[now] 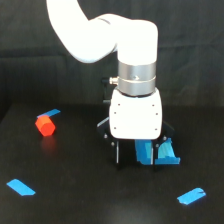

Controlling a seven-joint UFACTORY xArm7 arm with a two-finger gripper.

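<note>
My gripper (136,162) points straight down near the middle of the camera view, under a white hand. Its two dark fingers stand well apart, so it looks open, and I see nothing held between them. Behind and to its right lies a blue patch or object (167,153), partly hidden by the hand and fingers; its exact shape cannot be made out. A small red-orange block (45,126) sits on the black table (80,180) at the left, well away from the gripper.
Strips of blue tape lie on the table: one at front left (20,187), one at front right (191,196), and one behind the red block (49,113). The table's left and front areas are otherwise clear. A dark curtain (30,60) hangs behind.
</note>
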